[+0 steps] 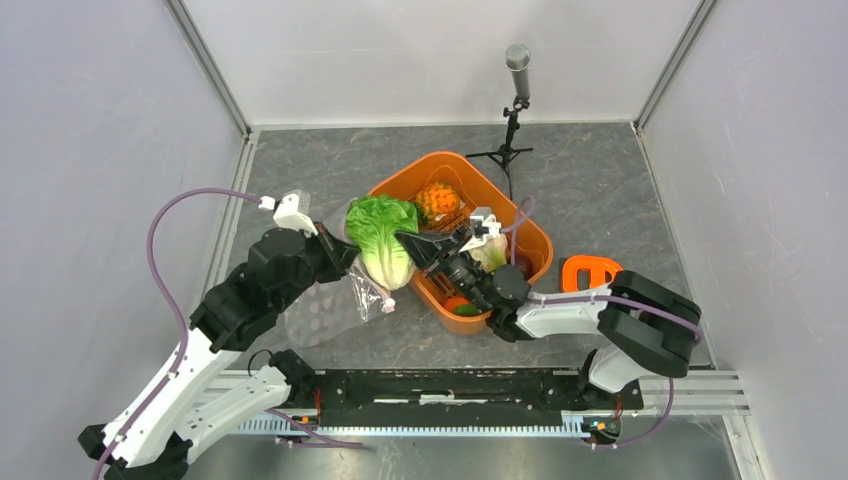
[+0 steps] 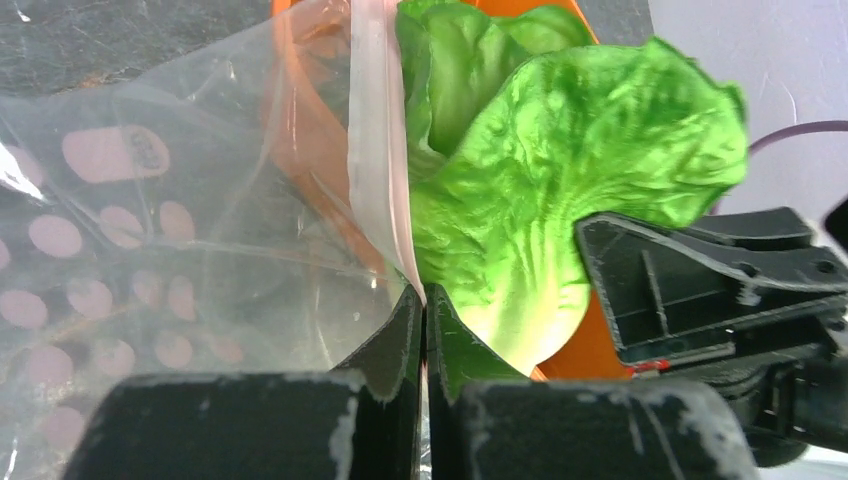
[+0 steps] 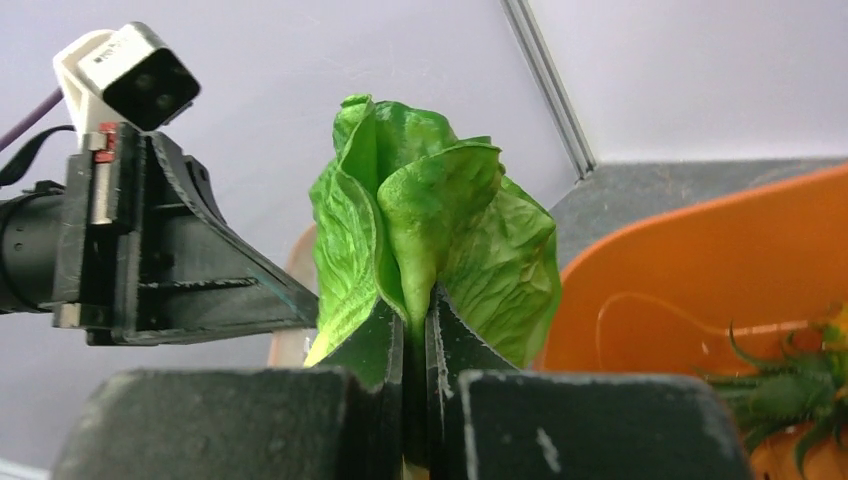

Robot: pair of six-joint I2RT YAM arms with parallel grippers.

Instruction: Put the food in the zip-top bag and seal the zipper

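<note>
A green leafy lettuce (image 1: pixel 383 235) is gripped by my right gripper, its leaves bunched between the fingers. In the top view it hangs beside the orange basket's left side, over the mouth end of a clear zip top bag (image 1: pixel 325 310). My left gripper is shut on the bag's rim, whose zipper strip (image 2: pixel 378 130) runs upward from the fingertips. The lettuce (image 2: pixel 540 180) stands right of that strip in the left wrist view. Whether any of it is inside the bag cannot be made out.
Below and right of the lettuce sits the orange basket (image 1: pixel 538 240), holding a pineapple-like item (image 1: pixel 438 203) and several other foods. A microphone on a tripod (image 1: pixel 512 125) stands behind it. An orange object (image 1: pixel 590 271) lies at right. Grey floor is clear at back left.
</note>
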